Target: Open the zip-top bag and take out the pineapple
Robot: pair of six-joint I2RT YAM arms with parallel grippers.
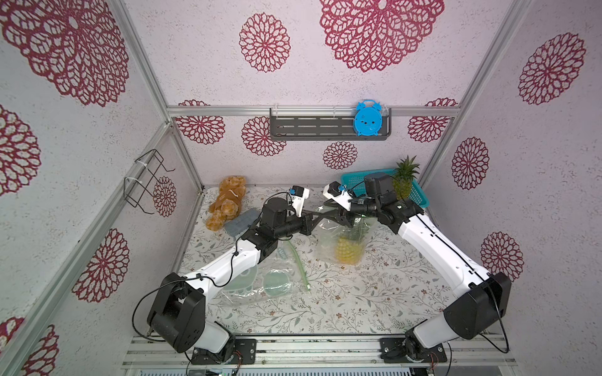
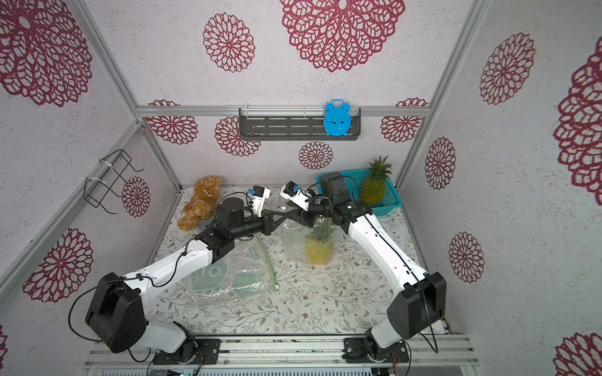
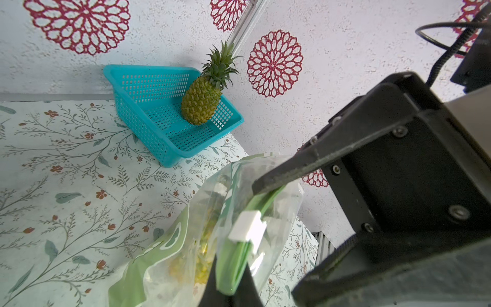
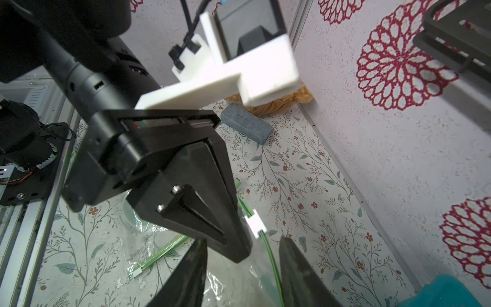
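A clear zip bag (image 1: 332,241) with a green strip holds a yellow pineapple (image 1: 346,252), leaves upward. In the left wrist view the strip carries a white slider (image 3: 247,227) close to my left gripper, which is shut on the bag's top corner. My right gripper stands open at the bag's top, fingers apart on either side of the left gripper's tip in its own wrist view. The green strip (image 4: 272,261) passes beside one of its fingers. From above, the two grippers overlap, hiding much of the bag's mouth.
A second pineapple (image 2: 374,183) leans in a turquoise basket (image 2: 389,199) at the back right. Another clear bag (image 1: 260,289) lies flat at the front left. A brown plush toy (image 1: 227,201) and a grey case (image 1: 242,221) sit behind it. The front right table is free.
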